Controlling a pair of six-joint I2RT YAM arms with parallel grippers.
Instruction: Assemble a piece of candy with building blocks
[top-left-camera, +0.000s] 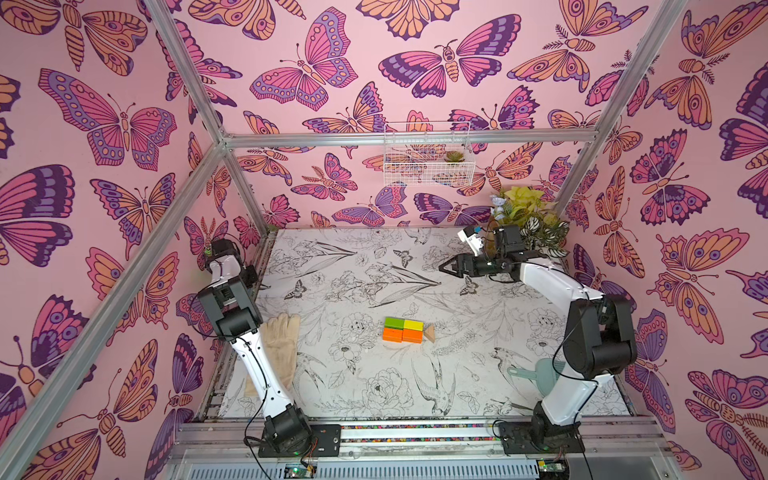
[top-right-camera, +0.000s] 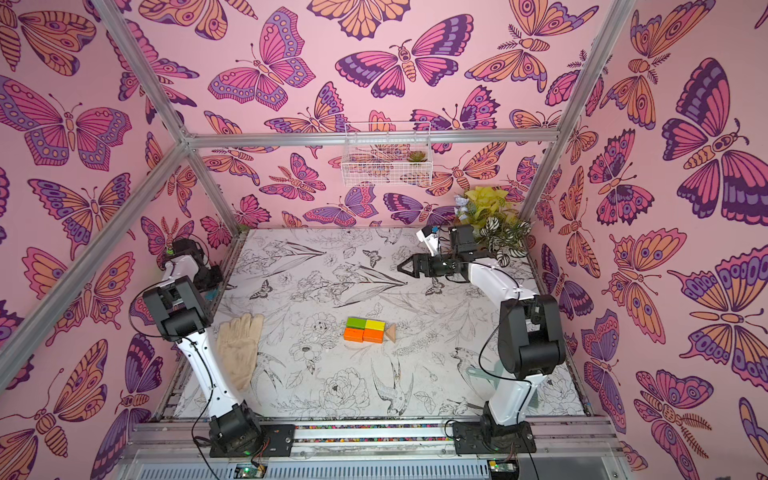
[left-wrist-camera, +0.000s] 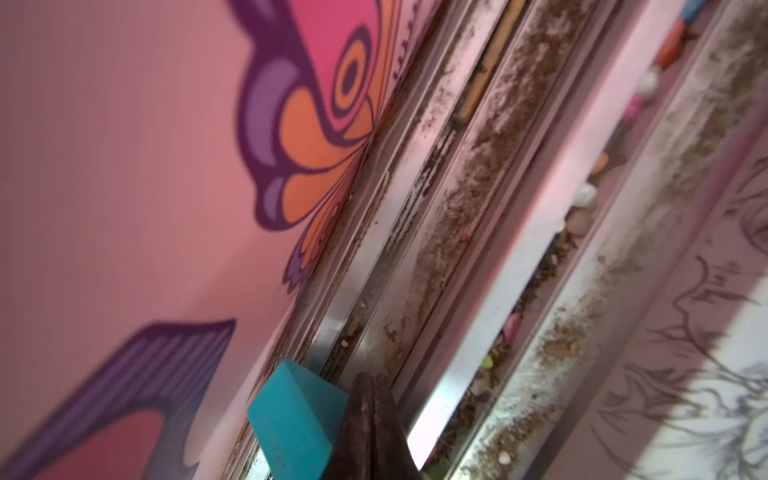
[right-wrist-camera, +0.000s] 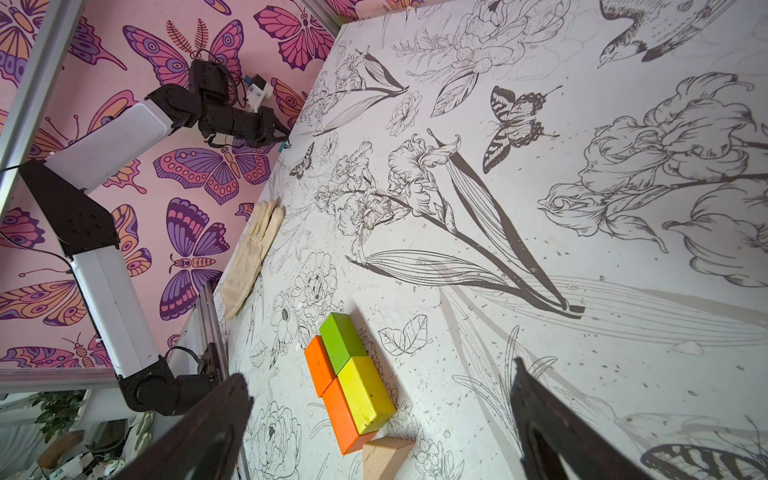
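In the left wrist view a teal block (left-wrist-camera: 294, 420) rests at the metal rail by the wall, just left of my left gripper. That gripper's fingers are pressed together with nothing between them; the block lies outside. On the table sit a green block (top-left-camera: 394, 322), a yellow block (top-left-camera: 413, 325) and two orange blocks (top-left-camera: 392, 334), packed into a two-by-two rectangle. A natural wood triangle (right-wrist-camera: 385, 457) stands at the rectangle's right end, its point toward the blocks. Over the back right of the table, my right gripper is open and empty.
A beige work glove (top-left-camera: 281, 344) lies on the left of the table. A grey-green scoop-like item (top-left-camera: 547, 373) lies partly under the right arm. Metal rails (left-wrist-camera: 496, 240) with a gap of pebbles edge the left wall. The table's middle back is clear.
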